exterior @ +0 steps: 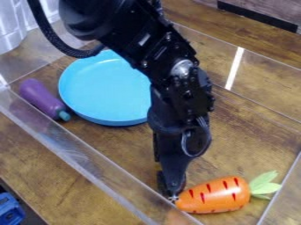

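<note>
My black gripper (173, 188) reaches down to the wooden tray floor, its tip at the blunt left end of an orange toy carrot (214, 195) with red stripes and green leaves at the lower right. Whether its fingers are open or shut is hidden. A blue plate (99, 86) lies upper left, partly behind the arm.
A purple toy eggplant (41, 98) lies left of the plate by the clear plastic wall (83, 167). A small blue object (7, 211) is outside the wall at lower left. The floor right of the arm is mostly clear.
</note>
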